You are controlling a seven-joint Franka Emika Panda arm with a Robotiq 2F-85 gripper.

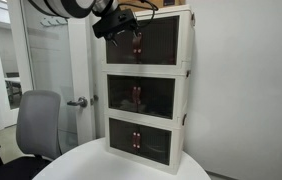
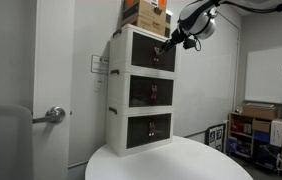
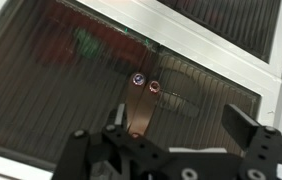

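Note:
A white three-tier cabinet (image 1: 104, 100) with dark see-through doors stands on the round white table. Each tier has a pair of brown-red handles at the middle of its doors, such as the middle handles (image 1: 136, 95) and the bottom handles (image 2: 151, 129). My gripper (image 1: 111, 34) is raised in front of the top tier. In the wrist view its open fingers (image 3: 239, 124) frame the top handles (image 3: 137, 108), which sit close together between them, and nothing is held. The lower ends of those handles are hidden behind the gripper body. The top doors (image 3: 196, 105) look shut.
Brown boxes (image 2: 146, 15) sit on top of the cabinet. The round table (image 2: 196, 160) is bare in front of it. A grey office chair (image 1: 39, 125) and a glass door with a handle (image 1: 78, 102) are at the left. Shelves (image 2: 256, 130) stand farther back.

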